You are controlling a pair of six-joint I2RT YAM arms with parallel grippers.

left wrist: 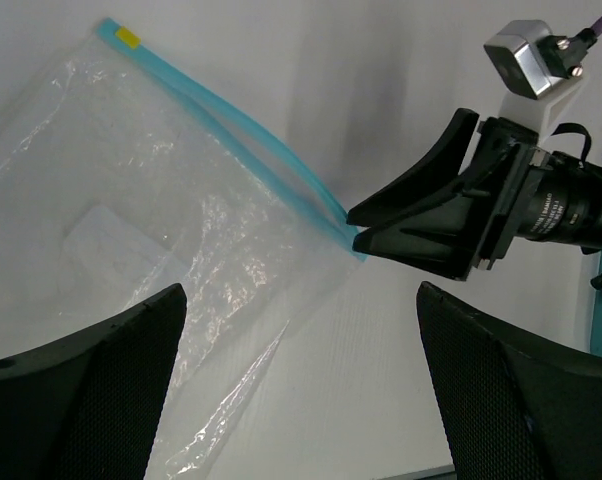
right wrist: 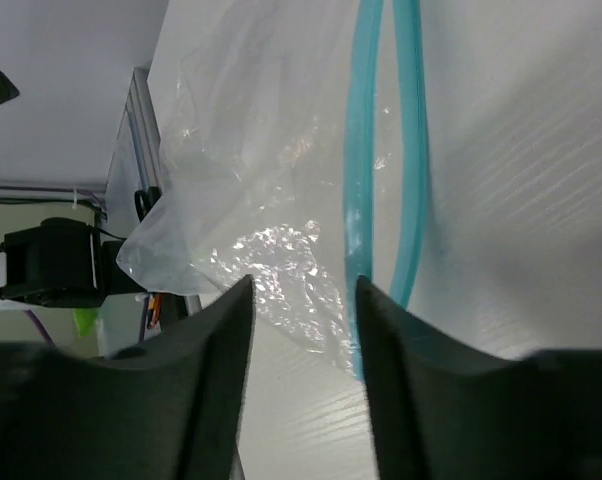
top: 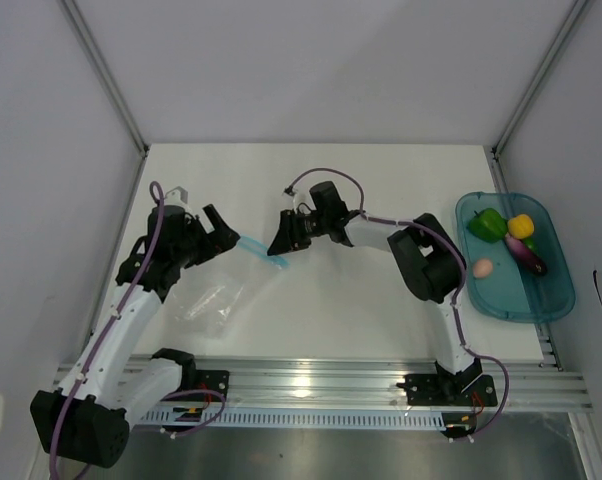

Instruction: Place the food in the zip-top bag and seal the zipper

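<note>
A clear zip top bag with a blue zipper strip lies on the table between the arms. In the left wrist view the strip's two blue bands bow apart mid-length and meet near the right corner. My right gripper is at that corner, its fingertips touching or almost touching it. From the right wrist view its fingers stand apart, the strip's end by one fingertip; no grip shows. My left gripper is open over the strip's other end, nothing between its fingers. The food sits in a bin: a green pepper, yellow item, eggplant and egg.
The teal bin stands at the table's right edge, beyond the right arm. Bare white table lies between bag and bin, and behind the arms. A metal rail runs along the front edge.
</note>
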